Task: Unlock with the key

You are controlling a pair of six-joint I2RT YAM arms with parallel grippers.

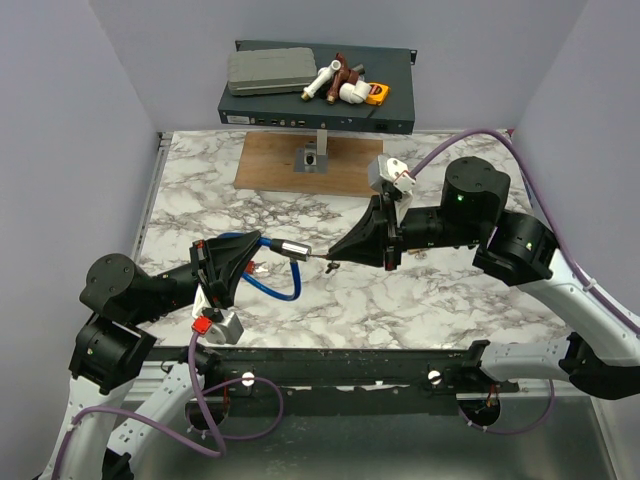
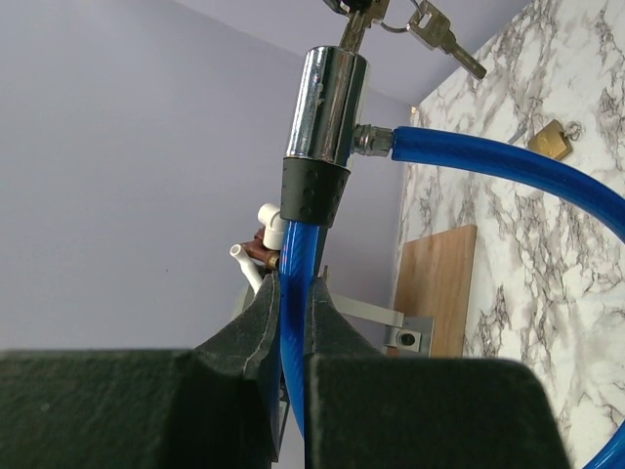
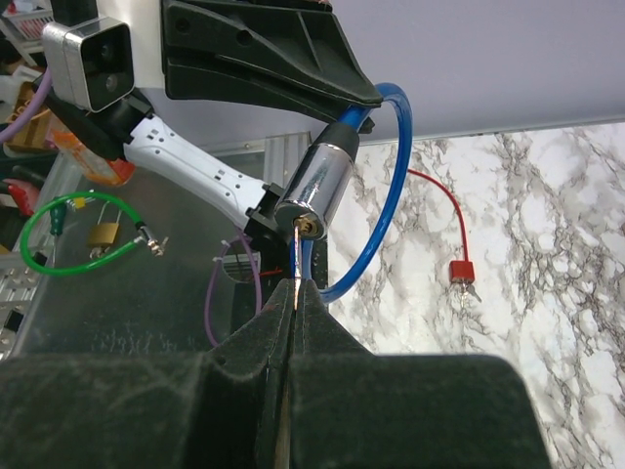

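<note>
The blue cable lock has a chrome barrel with a black collar. My left gripper is shut on the blue cable just behind that collar. My right gripper is shut on a thin key, whose blade reaches the barrel's end face at the brass keyhole. A short length of blade shows outside the barrel; how deep its tip sits, I cannot tell. A second key dangles from the ring beside it.
On the marble table lie a brass padlock and a red padlock with a red cable. A wooden board with a metal bracket stands at the back. A green cable lies off to the side.
</note>
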